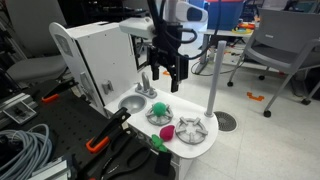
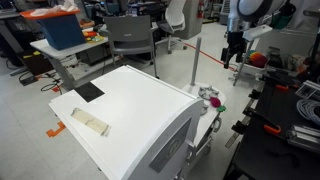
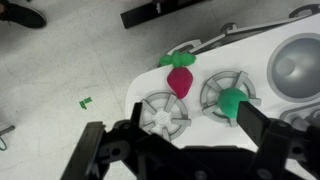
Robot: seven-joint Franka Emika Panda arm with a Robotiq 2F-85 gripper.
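My gripper [image 1: 167, 70] hangs open above the toy stove top, with nothing between its fingers. In the wrist view its two dark fingers [image 3: 263, 128] stand far apart at either side of the lower half. A round green object [image 3: 231, 101] sits on one grey burner [image 3: 212, 97], toward the right finger. Nearer the counter edge lies a red object with a green leafy top [image 3: 180, 80], apart from both burners. The other burner [image 3: 163, 117] is bare. In the second exterior view the gripper [image 2: 233, 60] shows high at the right.
A grey sink basin [image 1: 132, 103] with a faucet [image 1: 146, 79] lies beside the burners. A white upright post [image 1: 216, 77] rises from the counter's far side. A white cabinet [image 1: 98, 65] stands at the left, grey cables and black clamps along the near edge.
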